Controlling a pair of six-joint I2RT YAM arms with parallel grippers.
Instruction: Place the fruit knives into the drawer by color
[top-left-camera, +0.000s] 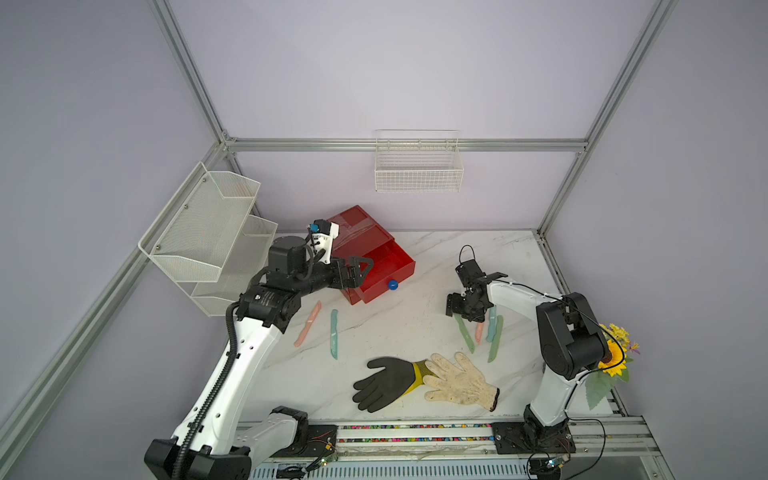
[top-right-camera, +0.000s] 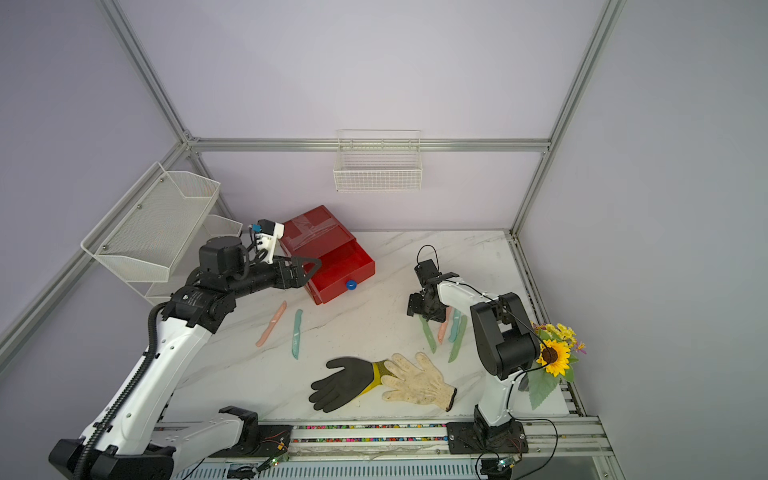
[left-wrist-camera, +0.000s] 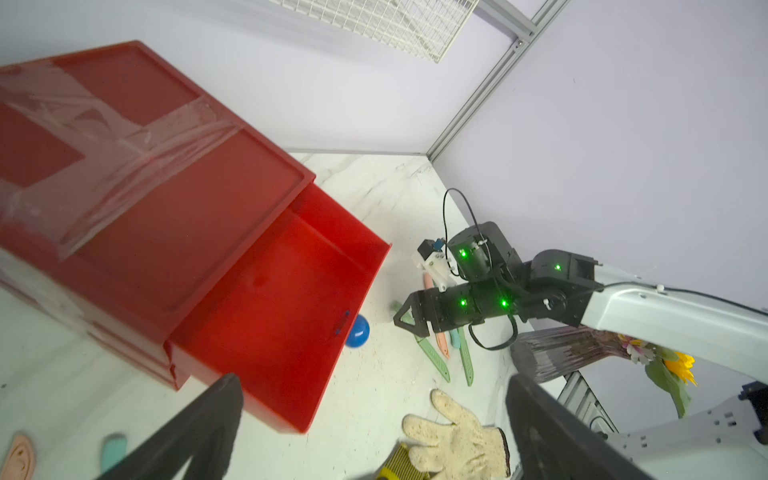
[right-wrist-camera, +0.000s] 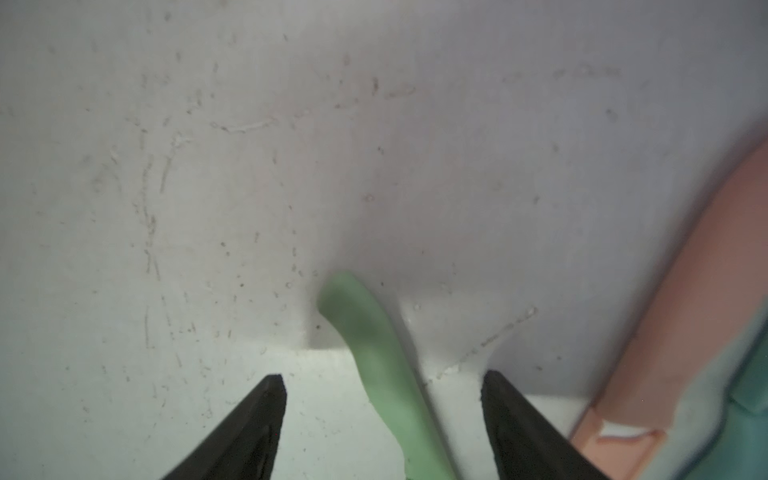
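Observation:
The red drawer (top-left-camera: 394, 262) is pulled out of its red box (top-right-camera: 313, 229), and its inside looks empty. My left gripper (top-left-camera: 357, 274) is open, raised near the drawer with nothing between its fingers. On the right, my right gripper stands open over one end of a green knife (right-wrist-camera: 389, 384), a finger on either side. A pink knife (right-wrist-camera: 680, 312) and a blue knife (right-wrist-camera: 744, 408) lie beside it. Another green knife (top-left-camera: 495, 339) is farther right. On the left of the table rest a pink knife (top-left-camera: 307, 324) and a blue knife (top-left-camera: 334, 334).
A dark glove (top-left-camera: 388, 382) and a cream glove (top-left-camera: 460, 382) lie at the front middle. A blue knob (left-wrist-camera: 358, 331) sticks out from the drawer front. Flowers (top-left-camera: 614, 352) stand at the right edge. Bare table separates the two knife groups.

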